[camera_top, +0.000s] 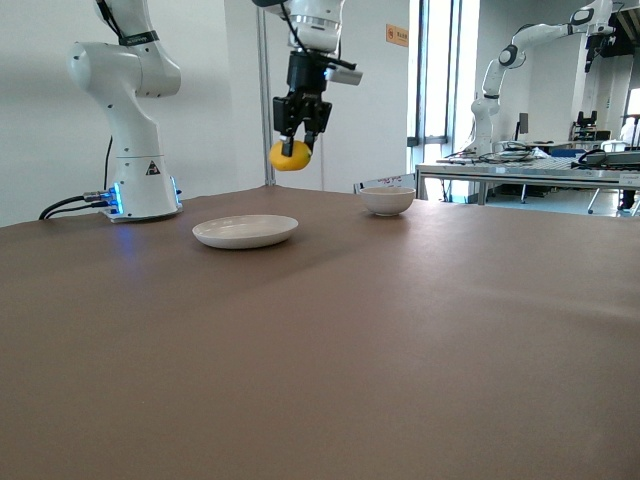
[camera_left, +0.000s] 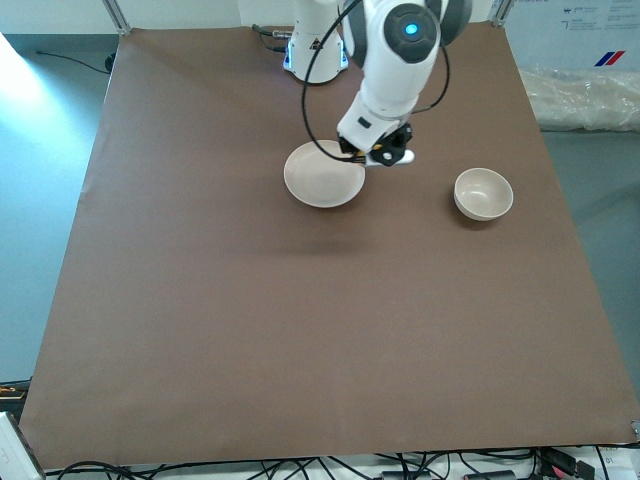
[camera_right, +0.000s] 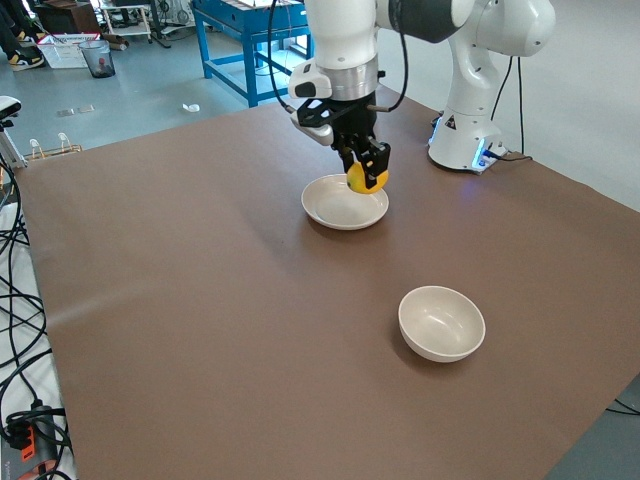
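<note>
My gripper (camera_top: 298, 142) is shut on a yellow round object (camera_top: 289, 160) (camera_right: 367, 182), held in the air above and behind the white plate (camera_left: 324, 183), slightly toward the bowl side in the top view. The plate (camera_right: 344, 205) is empty where visible. A white bowl (camera_left: 483, 190) (camera_top: 386, 200) (camera_right: 441, 320) stands apart to the right in the left view, empty. In the left view the wrist hides the yellow object.
The brown table (camera_left: 320, 330) is otherwise clear. The white robot base (camera_top: 142, 187) stands at the back, with cables beside it; more cables (camera_right: 20, 320) run along the outer edge.
</note>
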